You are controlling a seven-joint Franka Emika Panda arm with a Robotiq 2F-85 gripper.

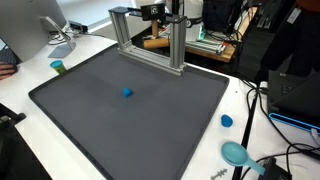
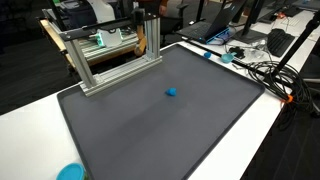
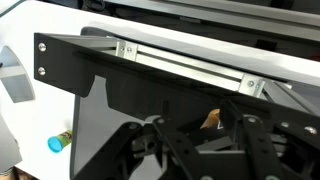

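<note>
A tan wooden mallet-like tool [image 1: 156, 43] hangs at the rack [image 1: 165, 55], its thick head lying crosswise below the dark top beam. In exterior view 2 the same tool [image 2: 141, 45] shows as a narrow brown piece at the rack's right end. My gripper is over the beam in the wrist view, shut on the tool, of which only a small tan bit [image 3: 212, 118] shows by the fingers. Whether the tool rests on the rack or hangs free of it, I cannot tell.
The grey mat [image 1: 130, 105] is mostly clear, with a small blue piece [image 1: 127, 92] on it. A blue-topped green container [image 1: 58, 67] stands off its far left edge. Near the right front lie a blue disc [image 1: 227, 121] and a teal round item [image 1: 238, 155].
</note>
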